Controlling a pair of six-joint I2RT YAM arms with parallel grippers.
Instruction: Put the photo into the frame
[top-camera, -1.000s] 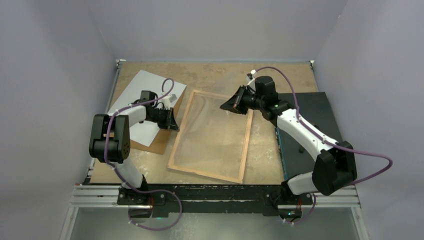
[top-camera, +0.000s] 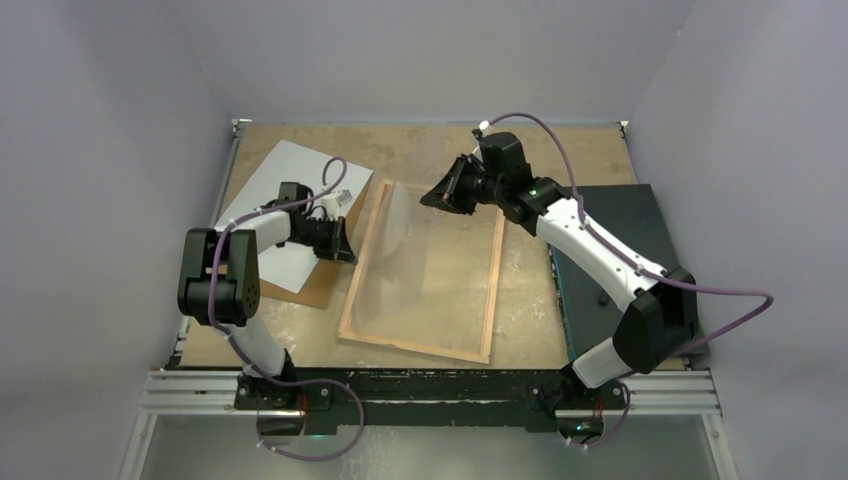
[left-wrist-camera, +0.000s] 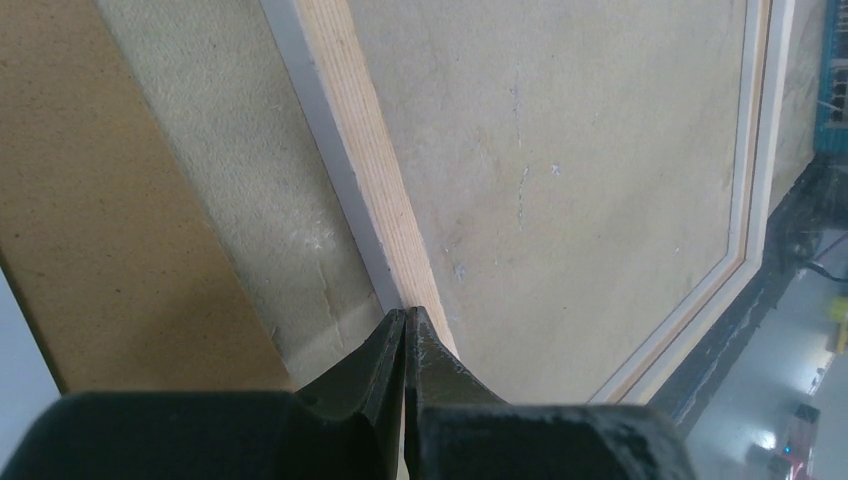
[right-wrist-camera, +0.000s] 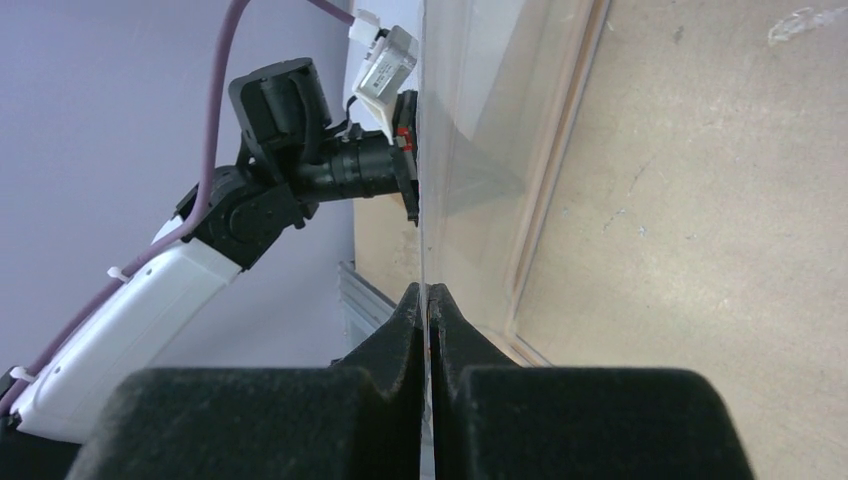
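The wooden picture frame (top-camera: 490, 300) lies on the table between my arms. A clear sheet (right-wrist-camera: 470, 190) stands on edge in the right wrist view, and my right gripper is shut on its thin edge above the frame's interior. My left gripper is shut at the frame's left side bar (left-wrist-camera: 375, 160), its tips touching or just over the wood, with nothing visible between them. To the left lies a white sheet (top-camera: 287, 172), possibly the photo face down, on a brown board (top-camera: 318, 290). No printed picture shows.
A dark flat case (top-camera: 620, 230) rests on the right of the table beneath my right arm. Grey walls bound the back and both sides. Bare tabletop (top-camera: 545, 150) shows behind the frame.
My right gripper has moved left and slightly toward the back, with the clear sheet in it. The frame's front end has shifted a little to the right. The left arm has hardly moved.
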